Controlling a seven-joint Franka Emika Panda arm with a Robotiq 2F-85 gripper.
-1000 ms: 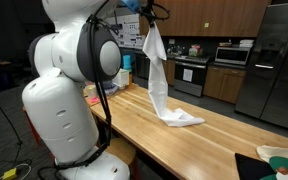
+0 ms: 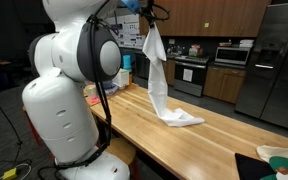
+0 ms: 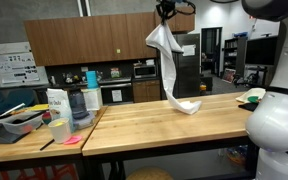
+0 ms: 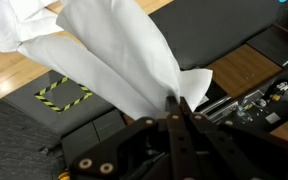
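A long white cloth [image 2: 155, 75] hangs from my gripper, which is shut on its upper end high above the table. In the wrist view the cloth [image 4: 124, 45] gathers to a pinch at the fingertips of the gripper. Its lower end [image 3: 185, 105] rests spread on the wooden table [image 3: 149, 130]. Seen from the second exterior view, the gripper [image 3: 164, 20] is near the top edge, above the cloth. In the first exterior view the gripper itself is mostly cut off by the top edge.
A dark cloth or pad [image 2: 252, 167] and a white-and-green tray [image 2: 282, 156] lie at the table's right end in the first exterior view. A bin [image 3: 19, 120], a blue-lidded jar [image 3: 91, 90] and cups stand at the other end. Mid-table is mostly bare.
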